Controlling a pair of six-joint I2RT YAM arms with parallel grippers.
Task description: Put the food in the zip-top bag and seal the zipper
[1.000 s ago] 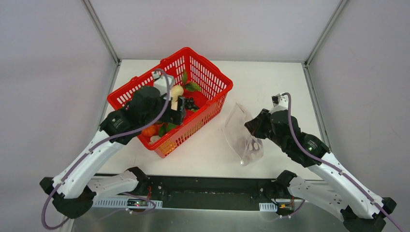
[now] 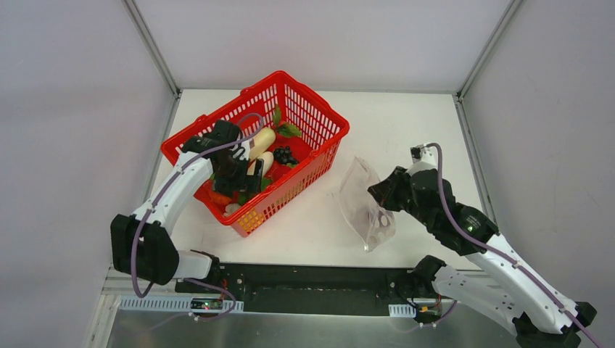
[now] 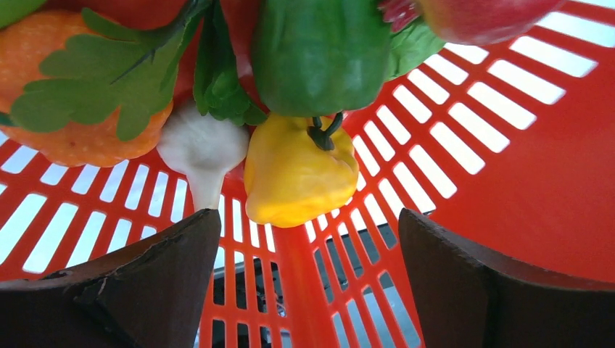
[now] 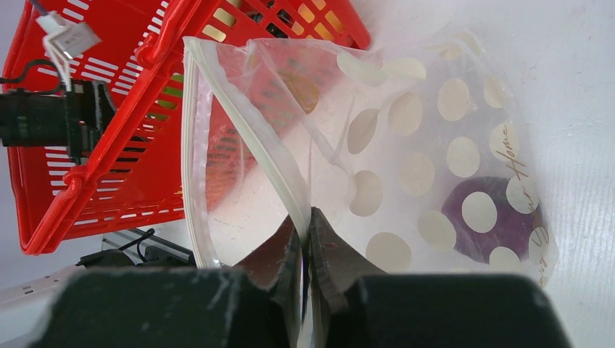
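In the left wrist view, my left gripper stands open inside the red basket. A yellow pepper lies just ahead of its fingertips, beside a white bulb, a green pepper and an orange vegetable; none is between the fingers. The clear zip top bag with pale dots lies on the table. My right gripper is shut on a zip edge at the bag's mouth, which gapes. A purple patch shows near its far end; whether printed or inside, I cannot tell.
The red basket stands left of the bag, with slatted walls around the left gripper. A pale long vegetable and dark grapes are also inside. Table space at the back right is bare.
The left gripper has swung left and toward the front corner of the basket, and now sits over the peppers. The right arm and bag have hardly moved.
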